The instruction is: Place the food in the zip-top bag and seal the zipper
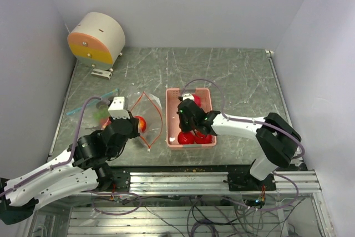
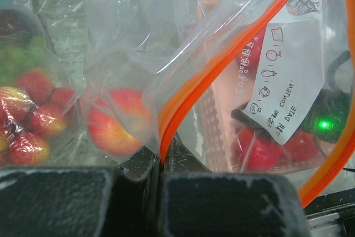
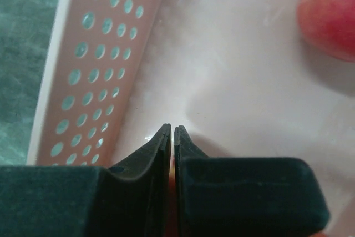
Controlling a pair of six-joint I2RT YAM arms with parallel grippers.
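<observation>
My left gripper is shut on the orange zip rim (image 2: pixel 195 84) of the clear bag (image 2: pixel 127 20), whose mouth gapes toward the basket. A red-yellow apple (image 2: pixel 119 123) lies inside this bag. Down in the pink basket (image 1: pixel 173 112), my right gripper is shut with nothing between its fingertips. One pomegranate (image 1: pixel 185 137) lies outside those fingers at the basket's near end, mostly hidden behind them in the right wrist view. Beside it sits a second pomegranate (image 1: pixel 204 137). A red apple (image 3: pixel 333 15) rests at the basket's far end, partly covered in the top view.
Left of the open bag lies another bag of fruit (image 2: pixel 33 104), with a blue zip (image 1: pixel 91 102). A cream and orange bin (image 1: pixel 97 37) stands at the back left. The table (image 1: pixel 238 76) is bare behind and right of the basket.
</observation>
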